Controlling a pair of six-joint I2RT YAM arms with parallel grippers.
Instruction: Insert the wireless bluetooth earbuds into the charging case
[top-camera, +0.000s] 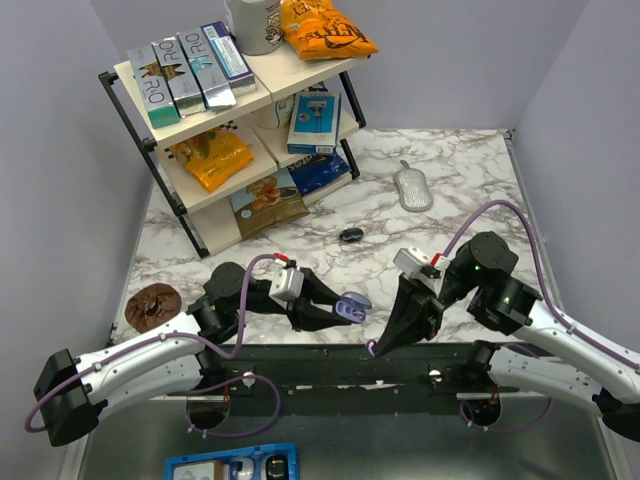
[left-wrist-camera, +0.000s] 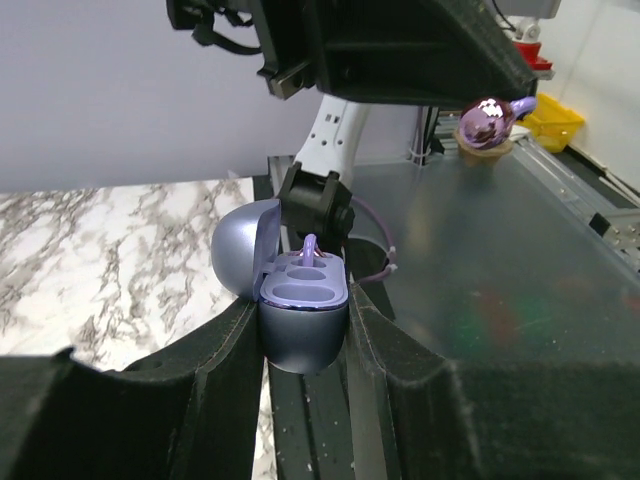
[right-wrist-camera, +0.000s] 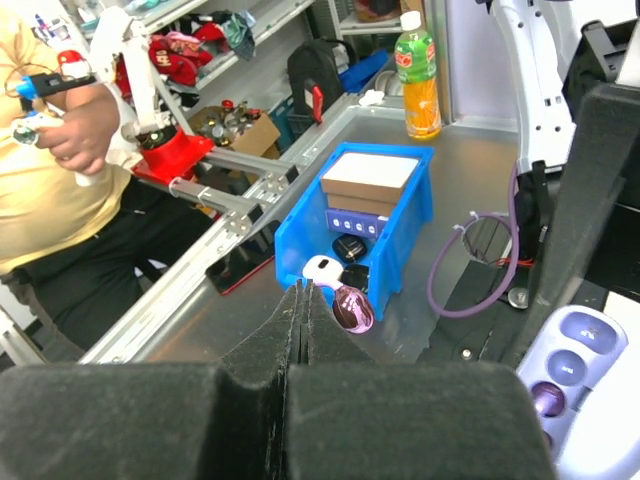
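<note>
My left gripper (top-camera: 330, 308) is shut on the open lavender charging case (top-camera: 352, 306), held upright in the left wrist view (left-wrist-camera: 305, 330), lid raised. The case's wells show in the right wrist view (right-wrist-camera: 568, 365), one with a shiny purple piece in it. My right gripper (top-camera: 378, 345) is shut, holding a glossy purple earbud at its fingertips; in the left wrist view that earbud (left-wrist-camera: 485, 125) sits at the tip, above and right of the case.
A shelf (top-camera: 215, 225) of packages stands at the back left. A brown pouch (top-camera: 150, 306) lies left on the marble counter (top-camera: 440, 240). A blue bin (right-wrist-camera: 420, 200) with boxes sits beyond the counter's front edge.
</note>
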